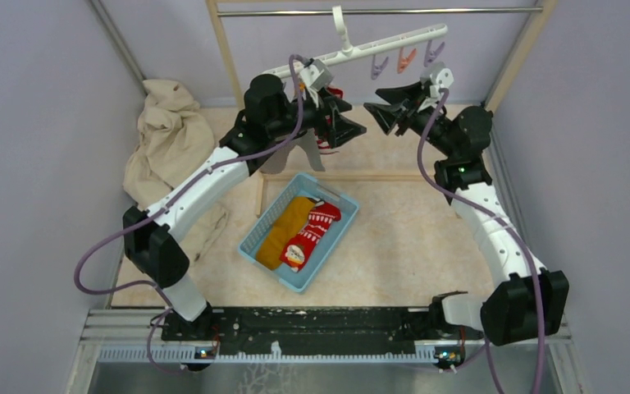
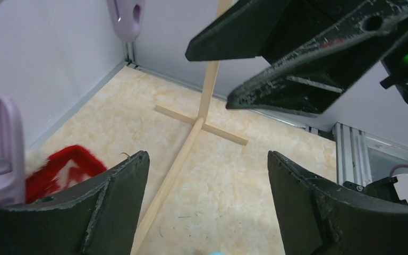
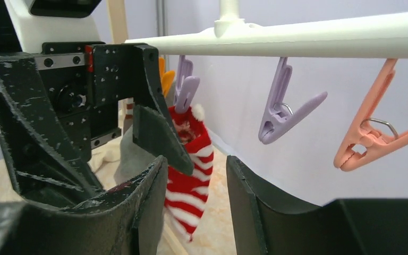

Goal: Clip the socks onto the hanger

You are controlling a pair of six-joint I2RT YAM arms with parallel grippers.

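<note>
Both grippers hover below the white hanger (image 1: pixel 398 40). My left gripper (image 1: pixel 334 123) is open beside a hanging red-striped sock (image 3: pixel 191 186) held at a purple clip (image 3: pixel 186 90). My right gripper (image 1: pixel 381 113) is open, facing the left one, below empty purple (image 3: pixel 279 106) and orange (image 3: pixel 366 133) clips. A grey sock (image 1: pixel 303 156) hangs further left, partly hidden. A mustard sock (image 1: pixel 283 230) and a red patterned sock (image 1: pixel 312 230) lie in the blue basket (image 1: pixel 250 246).
A beige cloth (image 1: pixel 156 139) lies on the left of the table. A wooden frame with a metal rail (image 1: pixel 476 10) stands behind. The right side of the table (image 1: pixel 402 246) is clear.
</note>
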